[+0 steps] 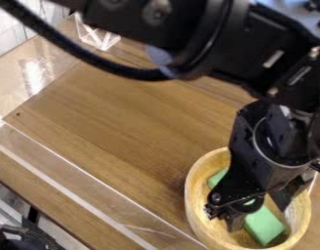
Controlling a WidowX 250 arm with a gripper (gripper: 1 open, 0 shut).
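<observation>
A light wooden bowl (199, 215) sits at the lower right of the camera view with a green block (264, 227) inside it; the block shows on both sides of the gripper, its middle hidden. My black gripper (244, 203) reaches down into the bowl over the block. Its fingers are dark and partly overlapping, so whether they hold anything is unclear.
The wooden tabletop (117, 137) is clear left of the bowl. Clear strips run along its lower left edge. A clear plastic object (98, 34) stands at the back near a tiled wall. The arm and a black cable span the top.
</observation>
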